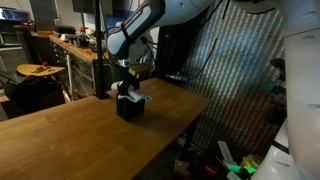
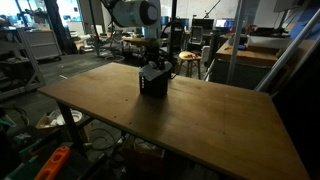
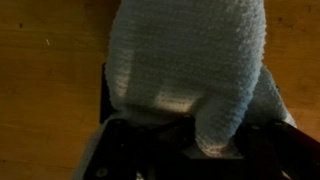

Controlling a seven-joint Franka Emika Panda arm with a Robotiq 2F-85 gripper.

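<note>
A pale, grey-white cloth (image 3: 185, 55) fills much of the wrist view, bunched where my gripper is shut on it. Beneath it stands a black open-topped box (image 1: 130, 106) on the wooden table. In exterior view 1 the cloth (image 1: 134, 93) lies over the box's opening, and my gripper (image 1: 125, 82) is low at the box's top. Exterior view 2 has the cloth (image 2: 155, 71) at the rim of the box (image 2: 153, 86). How much of it is inside the box is hidden.
The wooden table (image 2: 215, 110) is bare around the box. Chairs, a workbench (image 1: 82, 50) and other room clutter stand beyond the table, and a dark panel (image 1: 240, 75) rises at the right.
</note>
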